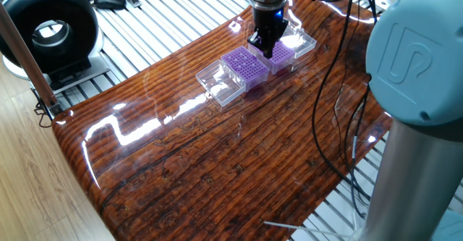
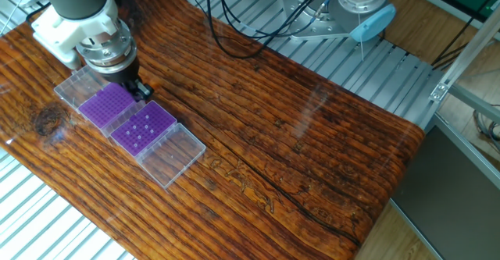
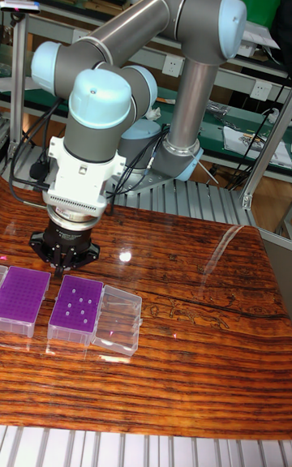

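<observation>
Two purple tube racks stand side by side on the glossy wooden table. One rack (image 2: 144, 127) has several small clear tubes standing in its holes; in exterior view 3 they show as pale dots on this rack (image 3: 75, 302). No tubes can be made out in the other rack (image 2: 107, 105), which is partly covered by my gripper in exterior view 1. My black gripper (image 1: 268, 55) points down over the area where the two racks meet, close above them. Its fingertips look close together, but whether they are shut or hold a tube is too small to tell.
Clear open lids flank the racks: one lid (image 2: 173, 155) beside the rack with tubes, another lid (image 2: 78, 87) at the far end. Black cables (image 1: 324, 100) hang along the arm. Most of the wooden table (image 2: 297, 151) is bare.
</observation>
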